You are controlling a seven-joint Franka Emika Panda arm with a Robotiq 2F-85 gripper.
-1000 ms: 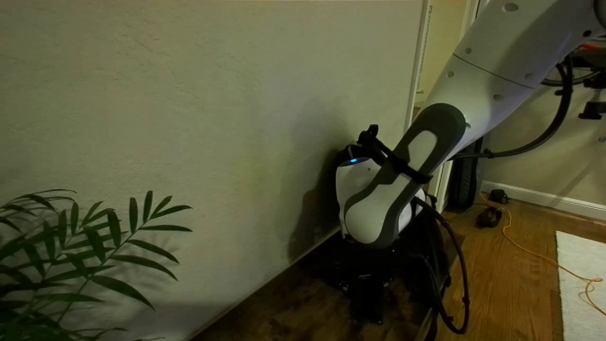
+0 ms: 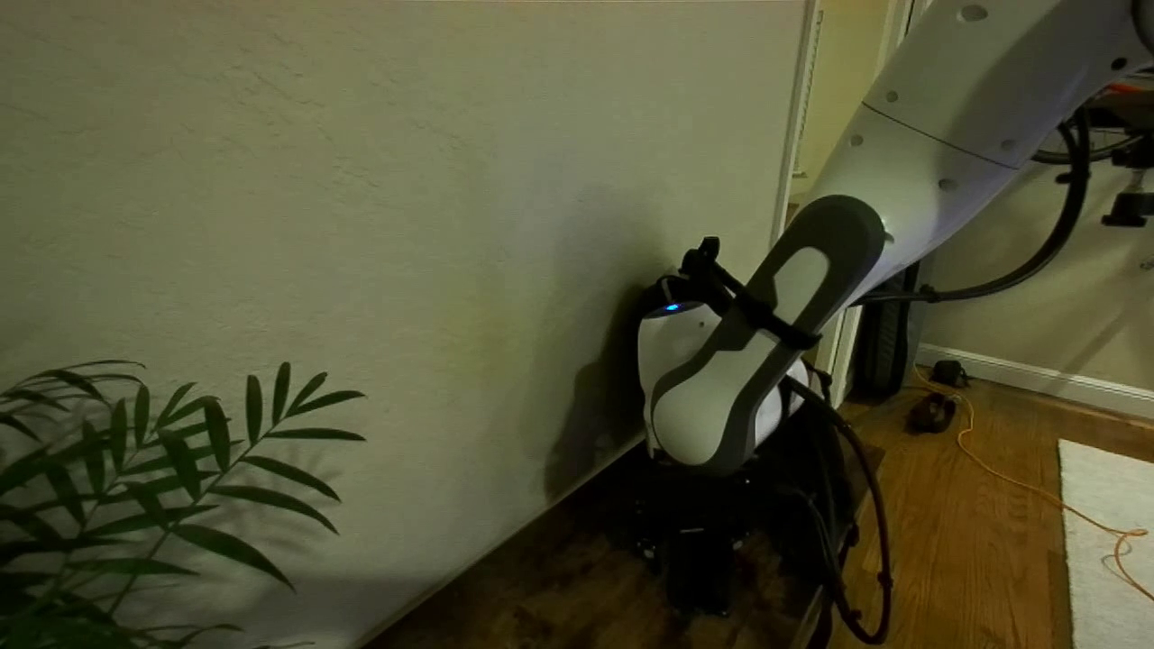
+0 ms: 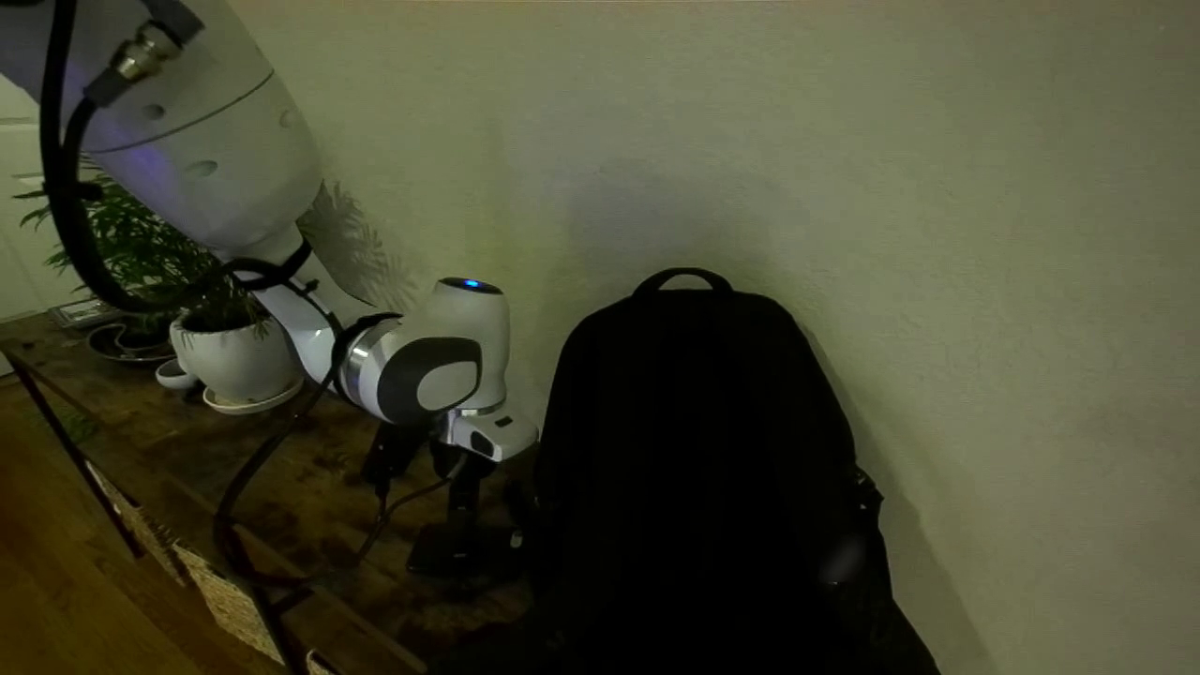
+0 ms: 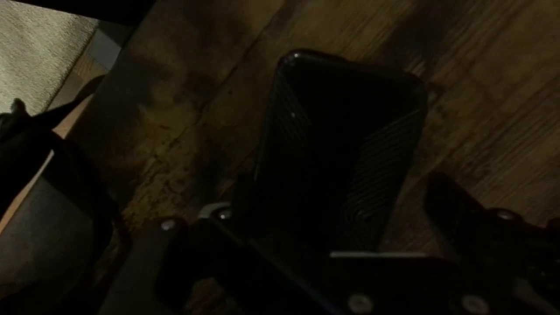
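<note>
A black, rounded-corner container (image 4: 386, 157) with ribbed inner walls rests on the dark wooden tabletop in the wrist view. Its near end is lost in shadow behind the gripper parts. My gripper is part open, its dark fingers (image 4: 446, 202) to either side of the container. The left finger appears close to the container's edge, while a strip of table shows beside the right one; contact cannot be made out. In exterior view 2 the white hand (image 3: 495, 433) points down above the table, and the dark shapes beneath it are hard to separate.
A large black backpack (image 3: 697, 472) stands against the wall, close beside the hand. Farther left on the table is a potted plant (image 3: 236, 354). A black cable (image 3: 231, 512) loops off the arm near the table's front edge. In exterior view 1, plant leaves (image 2: 206, 476) fill the lower left.
The arm is almost where it was; its lower part has shifted very slightly left in exterior view 1. Nothing else visibly differs.
</note>
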